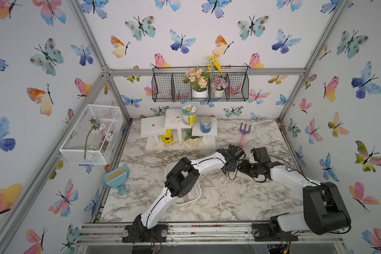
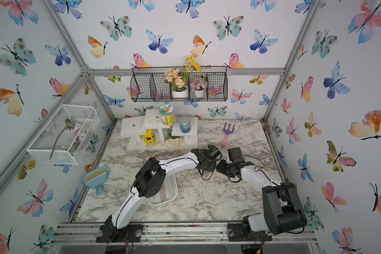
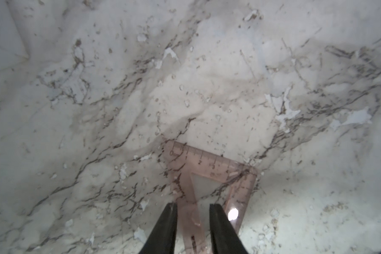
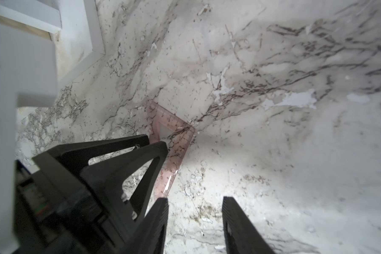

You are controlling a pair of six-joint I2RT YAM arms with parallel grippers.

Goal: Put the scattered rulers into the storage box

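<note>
A clear pinkish triangle ruler (image 3: 184, 169) lies flat on the marble table, its lower part running under the left gripper in the left wrist view. My left gripper is part open above it, its fingers apart over the ruler's long arm and inner cutout. In the right wrist view the same triangle ruler (image 4: 180, 146) shows partly behind the left gripper's black fingers. My right gripper is open over bare table, to the right of the ruler. The white storage box (image 2: 176, 196) holds rulers and is partly covered by the left arm.
A white stepped shelf (image 1: 152, 126) with cans stands at the back, close to the left gripper. A purple and pink fork (image 1: 243, 137) lies at back right. The blue dustpan (image 1: 110, 180) is at far left. The front right table is clear.
</note>
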